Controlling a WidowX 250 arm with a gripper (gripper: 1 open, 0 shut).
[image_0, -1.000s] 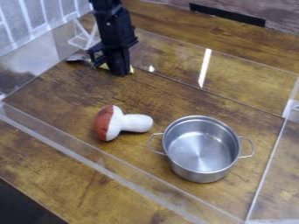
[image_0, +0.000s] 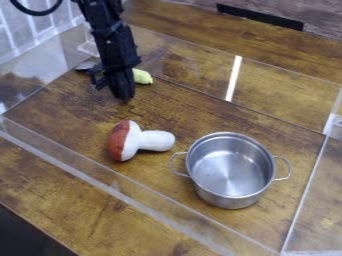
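Observation:
My black gripper (image_0: 120, 92) reaches down at the upper left over the wooden table, its tips low near the surface; it looks shut, with nothing visible between its fingers. Just behind and right of it lies a pale yellow-green object (image_0: 140, 76), partly hidden by the gripper, with a dark grey item to its left. A red-and-white toy mushroom (image_0: 127, 141) lies on its side near the middle front. A steel pot (image_0: 231, 170) with two handles stands to the lower right, empty.
Clear plastic walls (image_0: 160, 210) border the work area. A white strip (image_0: 233, 78) lies at the back right. The middle of the table is free.
My gripper has moved left and a little toward the front, uncovering more of the pale yellow-green object. The mushroom and pot have not moved.

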